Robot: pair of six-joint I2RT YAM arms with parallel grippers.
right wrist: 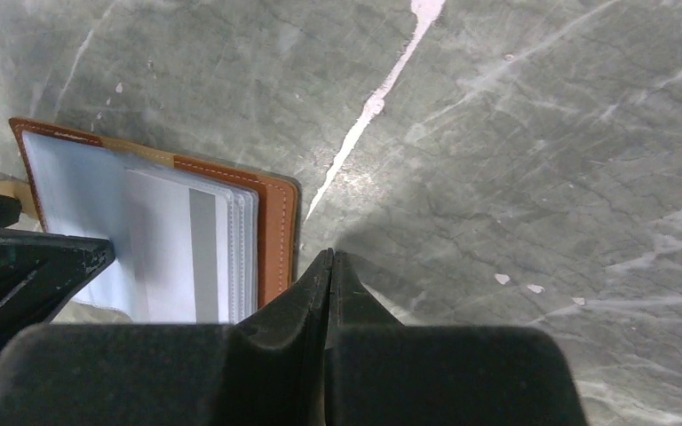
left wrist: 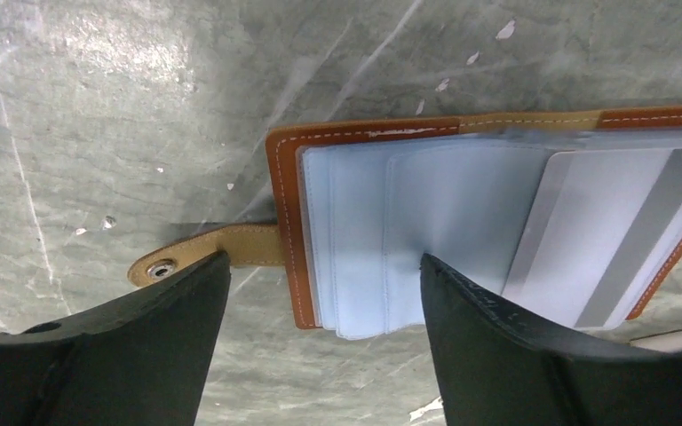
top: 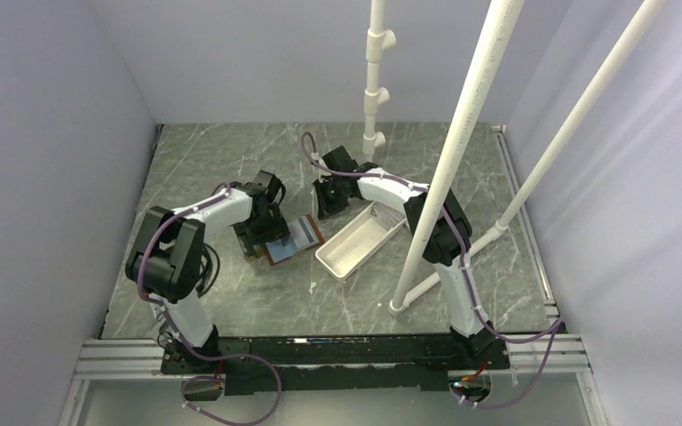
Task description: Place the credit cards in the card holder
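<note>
The brown card holder lies open on the marble table, showing clear bluish sleeves and a white card with a grey stripe, also visible in the right wrist view (right wrist: 178,248). My left gripper (top: 271,231) is over the holder, fingers parted at the sleeves' near edge, nothing visibly held between them. My right gripper is shut with nothing visible between its fingertips, just right of the holder, over bare table.
A white tray (top: 344,259) sits right of the holder, partly under the right arm. White pipes (top: 463,106) rise on the right. Cables (top: 209,271) lie at the left. The back of the table is mostly clear.
</note>
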